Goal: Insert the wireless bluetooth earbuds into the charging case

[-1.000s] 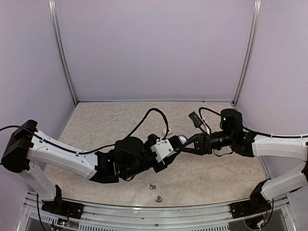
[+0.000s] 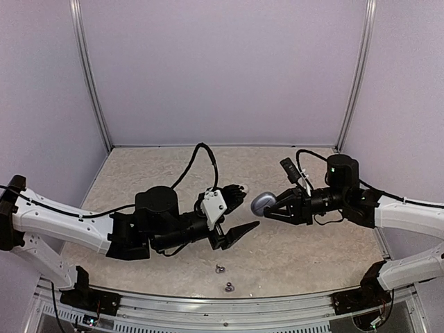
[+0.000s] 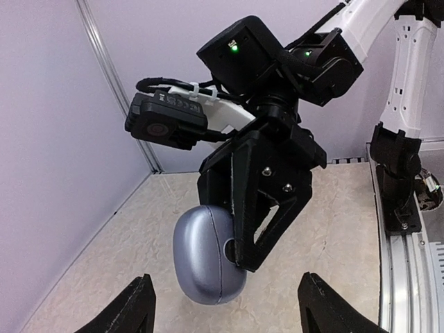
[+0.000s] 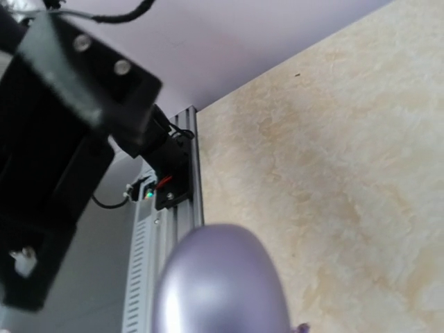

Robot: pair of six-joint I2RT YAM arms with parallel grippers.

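Observation:
The charging case (image 2: 263,203), a smooth lilac oval, is held up off the table by my right gripper (image 2: 272,209), shut on its side. In the left wrist view the case (image 3: 205,257) is tilted and appears closed, a seam running along it. My left gripper (image 2: 252,206) faces it with spread fingers (image 3: 132,305), nothing between them. The right wrist view has the rounded end of the case (image 4: 220,288) at the bottom. Two small shiny earbuds, one (image 2: 220,269) behind the other (image 2: 229,286), lie on the table near the front.
A small pale object (image 2: 244,188) shows beside the left gripper's upper finger; what it is I cannot tell. The marbled table (image 2: 159,163) is clear at the back. A metal rail (image 2: 277,303) borders the front edge.
My left gripper has drawn back to the left, and its fingers have spread off the case. The case, still in my right gripper, now shows more of its lilac surface. The earbuds have stayed put.

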